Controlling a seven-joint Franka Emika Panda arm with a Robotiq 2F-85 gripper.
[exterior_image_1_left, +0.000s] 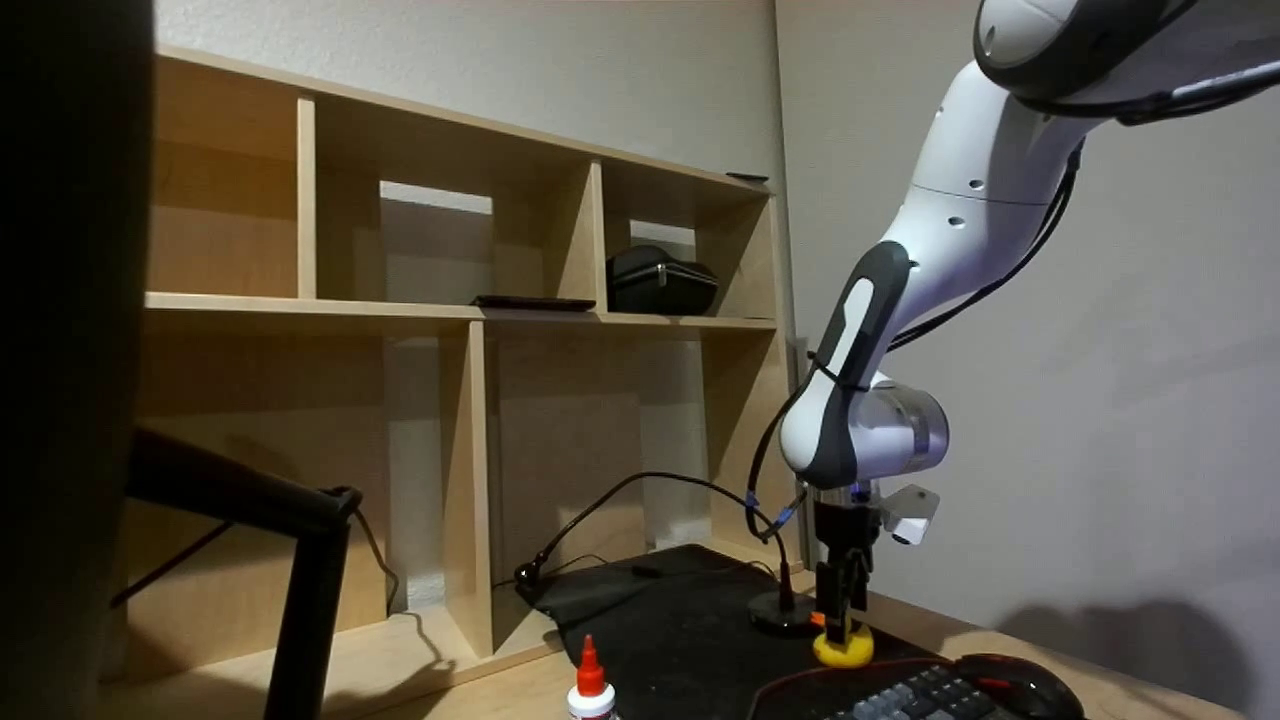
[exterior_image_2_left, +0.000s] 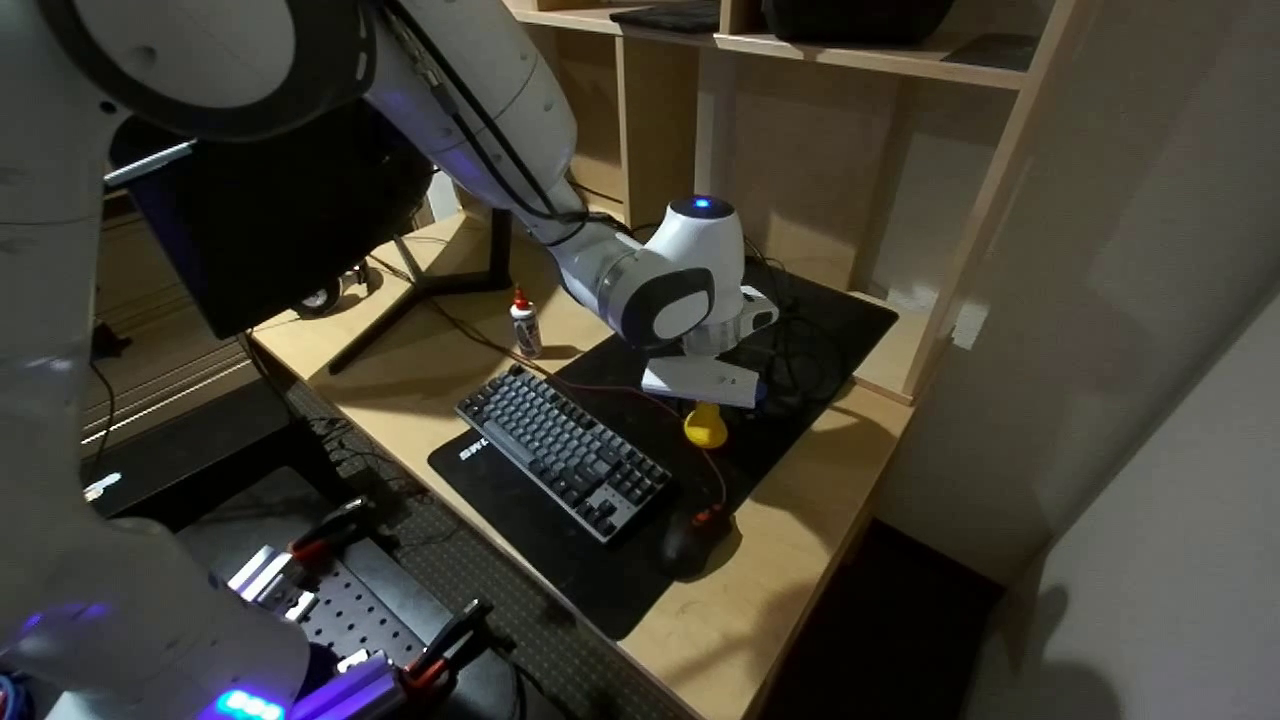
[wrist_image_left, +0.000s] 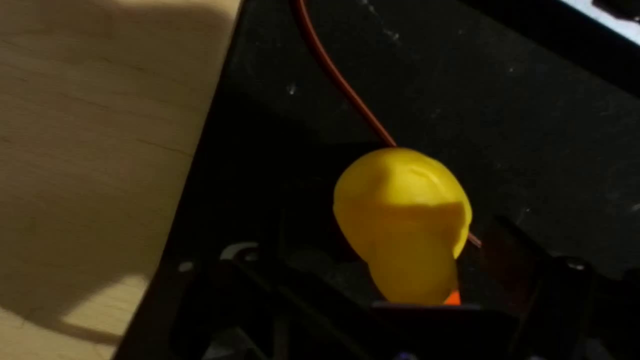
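A yellow rubber duck with an orange beak stands on the black desk mat. My gripper points down over it, its dark fingers at the duck's upper part. From the wrist, the duck lies between the two spread fingers, with a dark gap showing on each side. So the gripper is open and not closed on it. In the second exterior view, the hand hides the fingers, and the duck shows just below it.
A keyboard and a black mouse sit near the duck, whose cable runs past it. Behind stands a black round-based stand. A red-capped bottle is farther off. Shelves line the back.
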